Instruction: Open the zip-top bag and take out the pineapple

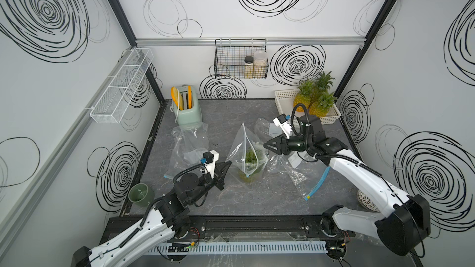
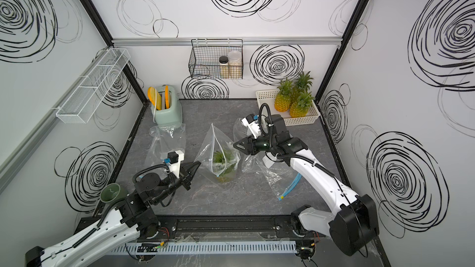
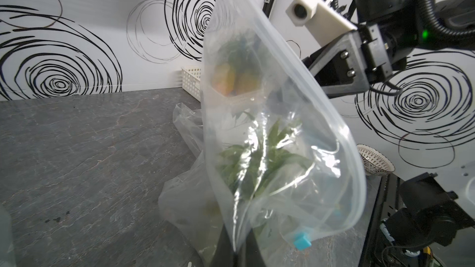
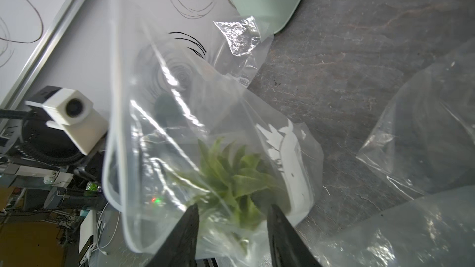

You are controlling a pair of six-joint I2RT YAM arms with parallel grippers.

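Note:
A clear zip-top bag [image 1: 237,153] stands mid-table with a leafy pineapple [image 1: 250,160] inside, its top gaping in a tall fold. My left gripper [image 1: 223,168] is at the bag's left side, shut with the thin plastic at its fingertips in the left wrist view, where the fold rises from between the fingers. My right gripper hangs at the bag's right side, open, its fingers apart in front of the plastic over the green leaves.
Empty bags [image 1: 188,143] lie left and right of the standing bag. A white basket of pineapples [image 1: 283,103] stands back right, a mint holder [image 1: 193,111] back left, a green cup [image 1: 141,195] front left.

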